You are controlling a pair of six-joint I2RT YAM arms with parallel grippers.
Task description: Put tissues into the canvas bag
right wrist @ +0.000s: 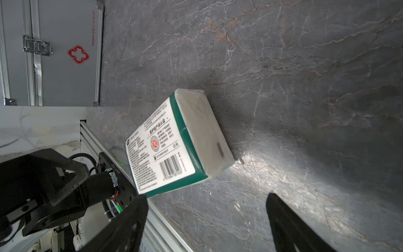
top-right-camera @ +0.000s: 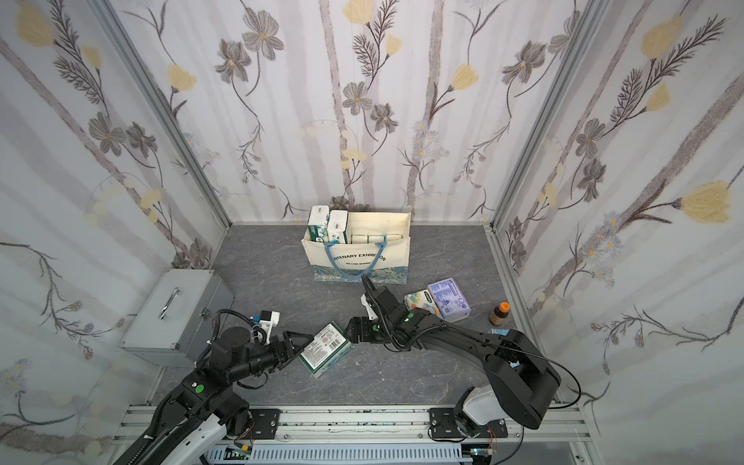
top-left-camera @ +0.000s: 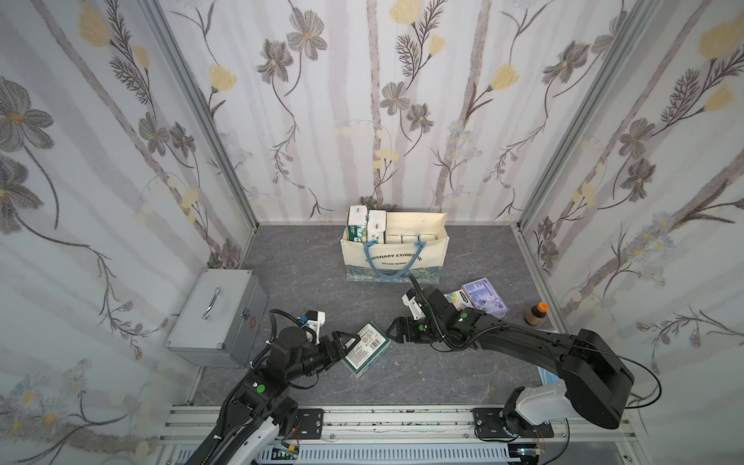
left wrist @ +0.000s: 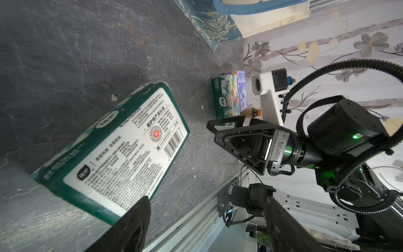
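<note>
A green-and-white tissue pack (top-left-camera: 365, 348) lies on the table between my grippers, seen large in both wrist views (left wrist: 121, 147) (right wrist: 163, 147). My left gripper (top-left-camera: 341, 341) is just left of it, its fingers apart with nothing between them in its wrist view. My right gripper (top-right-camera: 356, 329) stands open just right of and above the pack, empty. The canvas bag (top-left-camera: 399, 263) stands at the back centre, holding several tissue packs (top-right-camera: 318, 221) (top-right-camera: 338, 224).
A grey metal case (top-left-camera: 213, 310) sits at the left. A purple pack (top-right-camera: 449, 297) and a patterned pack (top-right-camera: 418, 300) lie at the right, beside a brown bottle (top-right-camera: 498, 314). The grey tabletop is clear between case and bag.
</note>
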